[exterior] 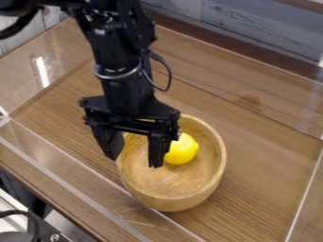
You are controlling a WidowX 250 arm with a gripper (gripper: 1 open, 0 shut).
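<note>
My black gripper (132, 144) is open, its two fingers reaching down over the left part of a round wooden bowl (168, 194). A lemon (183, 149) lies inside the bowl at its back right, beside my right finger and partly behind it. Nothing shows held between the fingers.
The wooden tabletop (259, 95) is clear to the right and behind. A clear strip or edge runs along the left front, with a black cable (19, 219) at the lower left corner. A pale panelled wall stands at the back.
</note>
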